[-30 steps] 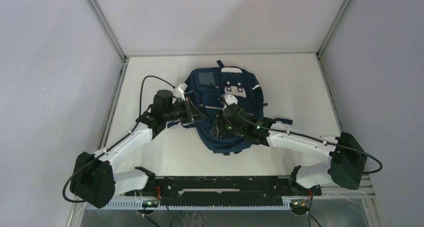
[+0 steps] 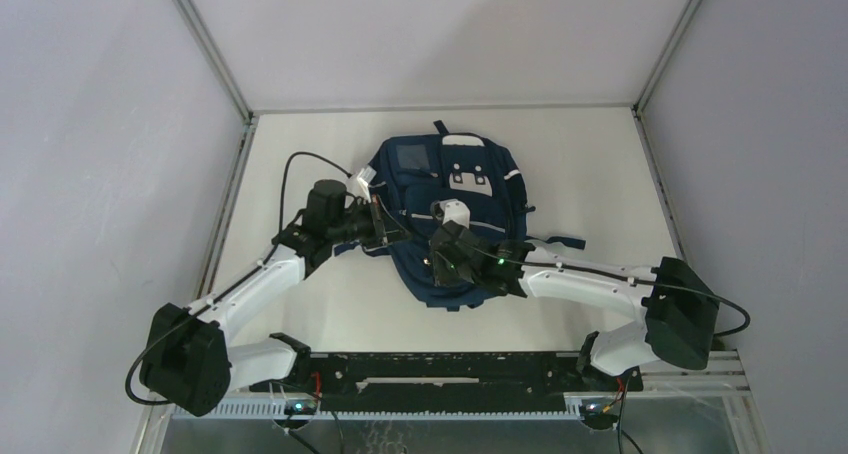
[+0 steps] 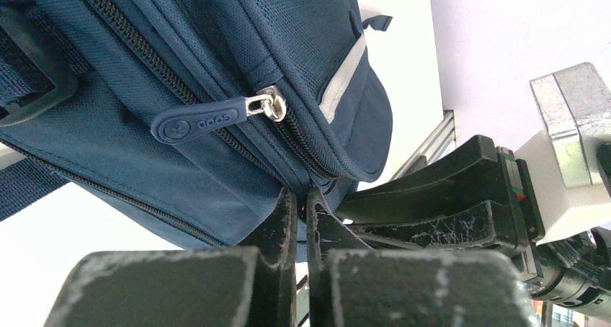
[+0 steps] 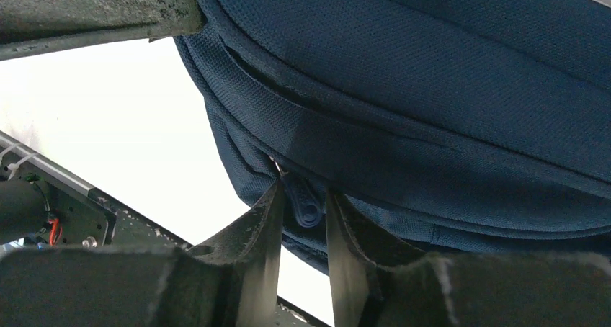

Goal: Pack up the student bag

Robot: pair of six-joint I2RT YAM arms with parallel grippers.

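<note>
A navy backpack (image 2: 416, 164) lies on the white table, front up. My left gripper is shut at the bag's zippered edge, pinched on fabric below a silver zip slider with a rubber pull (image 3: 191, 118). My right gripper is part open over the lower part of the bag, its fingertips either side of another dark zip pull (image 4: 304, 204); whether it touches the pull I cannot tell. In the top view both grippers sit close together over the bag's middle.
The white table (image 2: 580, 174) is bare around the bag, with walls on the left, right and back. A black rail (image 2: 500, 369) runs along the front edge.
The right arm has shifted slightly, its wrist turning and moving a little toward the front. The left arm and the bag look unmoved.
</note>
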